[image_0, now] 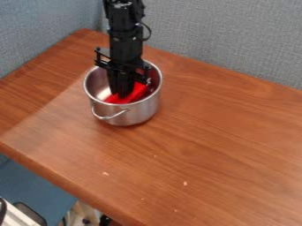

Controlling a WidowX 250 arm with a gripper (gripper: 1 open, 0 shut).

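Observation:
A steel pot (125, 112) with a wire handle stands on the wooden table toward the back left. Inside it lies a red object (117, 98), partly hidden. My black gripper (120, 86) reaches down from above into the pot, over the red object. Its fingertips are dark and hard to make out, so I cannot tell whether it is open or shut, or whether it touches the red thing.
The wooden table (207, 150) is clear to the right and front of the pot. Grey padded walls (224, 35) stand behind. The table's left edge drops to a blue floor at the lower left.

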